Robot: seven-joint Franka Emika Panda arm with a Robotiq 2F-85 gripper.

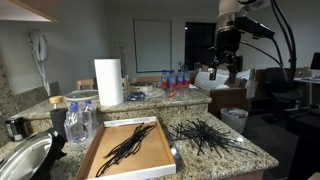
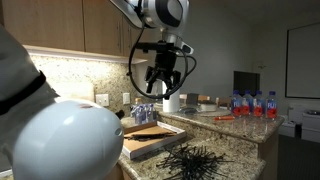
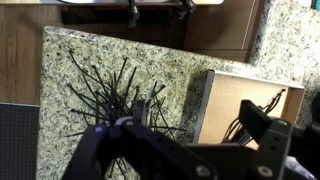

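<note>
Black cable ties or thin cables lie in a loose, spread-out pile (image 1: 208, 136) on the granite counter. A smaller bundle of similar black strands (image 1: 127, 150) rests inside a shallow box (image 1: 160, 171) with white sides and a brown bottom. High above the counter hangs my gripper (image 1: 225, 72), pointing down, its fingers wide apart and nothing between them. From the wrist view, the loose pile (image 3: 115, 98) is on the left, and the box (image 3: 208, 104) with its bundle (image 3: 240, 128) is at right, partly covered by the gripper.
Left of the box stand clear bottles (image 1: 82, 120) and a metal basin (image 1: 30, 158). A paper towel roll (image 1: 109, 82) and several red-and-blue bottles (image 2: 253, 104) stand on the raised ledge behind. Bare counter separates the box from the pile.
</note>
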